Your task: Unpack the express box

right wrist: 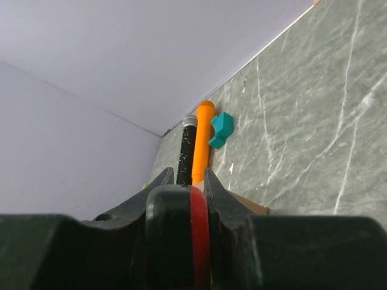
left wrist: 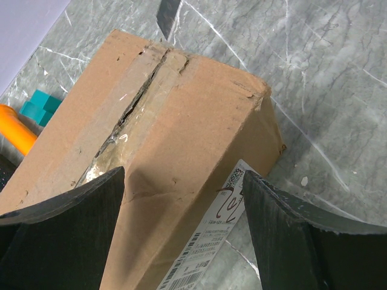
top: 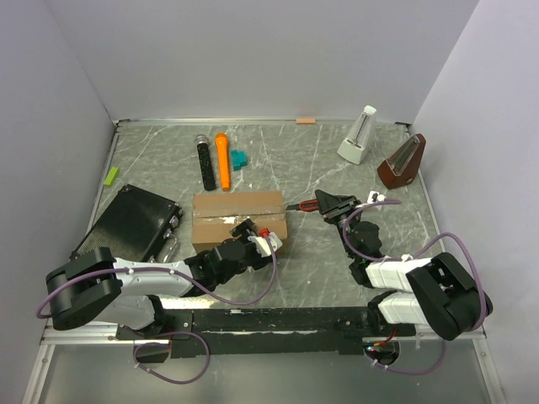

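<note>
A taped cardboard box lies on the marble table, its top seam slit or split along part of the tape in the left wrist view, a shipping label on its side. My left gripper is open, its fingers over the box's near part. My right gripper is shut on a red-and-black cutter, whose dark blade points at the box's right end, near the seam. Whether the blade touches the box is unclear.
A black case lies left of the box. Microphones, a teal piece and a green block stand behind; two metronomes are at the back right. The table's middle right behind the cutter is clear.
</note>
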